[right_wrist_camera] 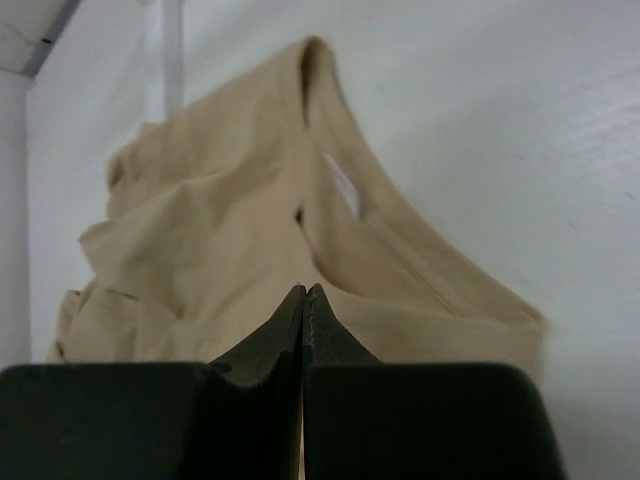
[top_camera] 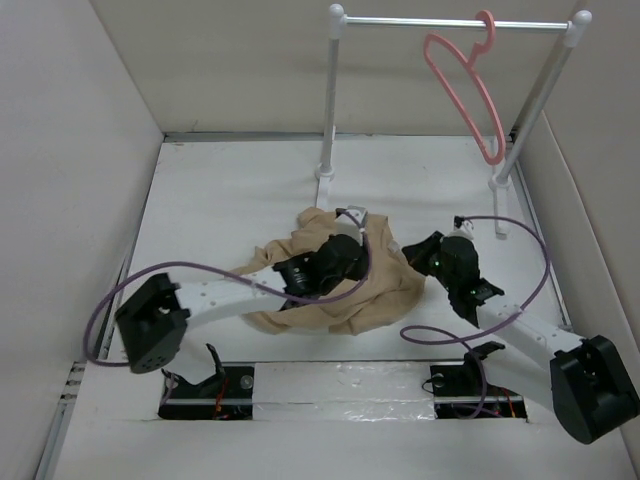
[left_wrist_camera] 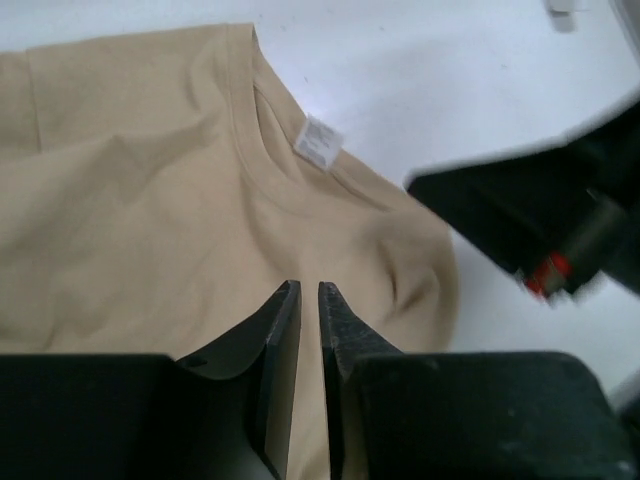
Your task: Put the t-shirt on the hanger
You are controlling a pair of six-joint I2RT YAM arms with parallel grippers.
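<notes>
The beige t shirt (top_camera: pixel 385 295) lies crumpled flat on the white floor, a small white label on its collar edge in the left wrist view. My left gripper hangs over the shirt, slightly parted, with no cloth visibly held between its tips. My right gripper is shut at the shirt's right side, above the cloth, with nothing visible between its fingers. The pink hanger (top_camera: pixel 485 100) hangs on the top bar at the back right.
A white rack (top_camera: pixel 329 110) with a top bar stands at the back. Walls enclose both sides. The floor (top_camera: pixel 200 190) left of the shirt is clear.
</notes>
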